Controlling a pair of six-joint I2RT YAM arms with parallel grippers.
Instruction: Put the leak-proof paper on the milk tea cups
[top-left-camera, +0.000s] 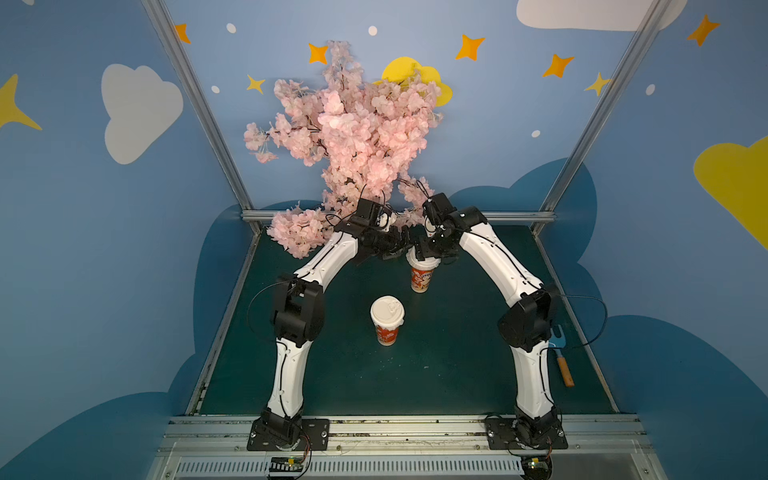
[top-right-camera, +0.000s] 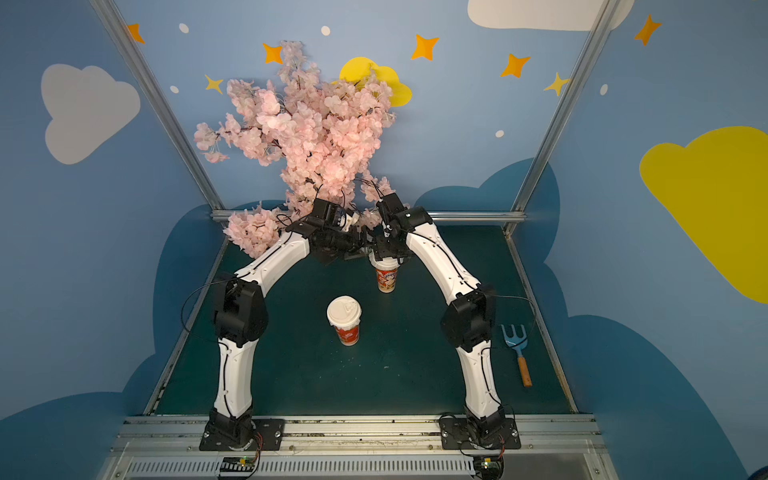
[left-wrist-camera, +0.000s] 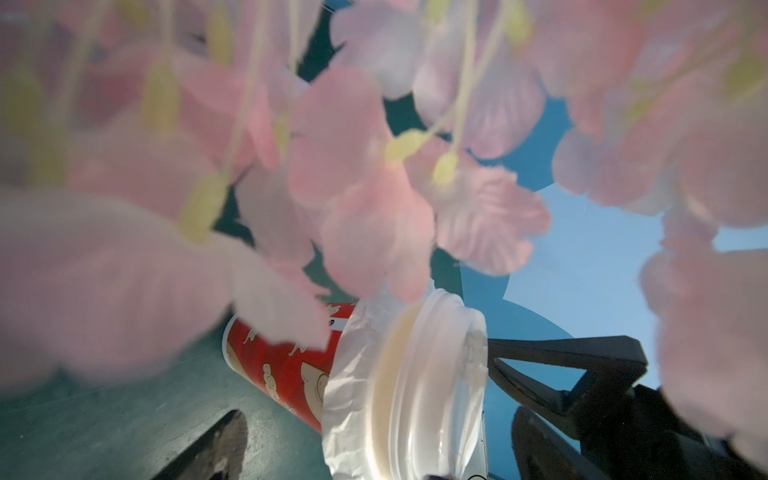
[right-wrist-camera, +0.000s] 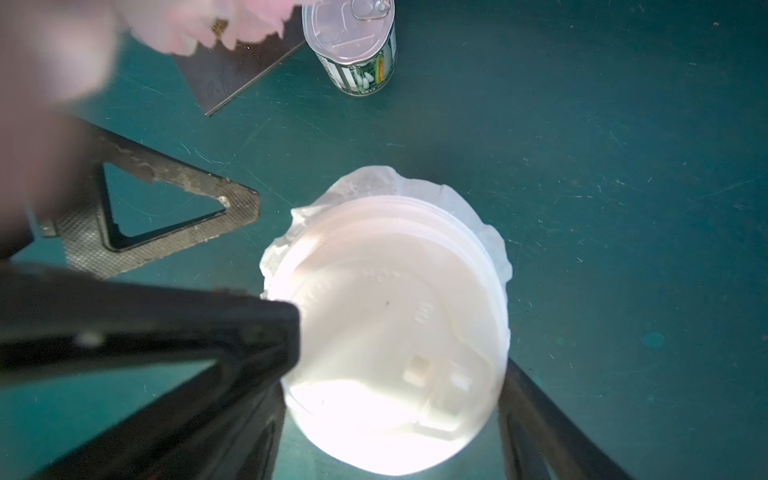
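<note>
The far red milk tea cup (left-wrist-camera: 288, 368) stands upright under my grippers, with a white lid (right-wrist-camera: 392, 320) on top. Crinkled white leak proof paper (left-wrist-camera: 348, 392) sticks out all round below that lid. My right gripper is open over the cup, one finger on each side of the lid. Beside it, my left gripper also stands open, its fingers (right-wrist-camera: 168, 192) showing left of the lid in the right wrist view. Nearer the front, a second cup (top-left-camera: 387, 334) stands upright with a white lid (top-left-camera: 387, 308) and a pale frill under it.
Pink blossoms (top-left-camera: 360, 132) hang over the back and crowd the left wrist view. A small can (right-wrist-camera: 356, 48) and a dark flat piece (right-wrist-camera: 240, 72) lie near the far cup. A blue fork with a wooden handle (top-right-camera: 524, 370) rests at the right. The front middle is clear.
</note>
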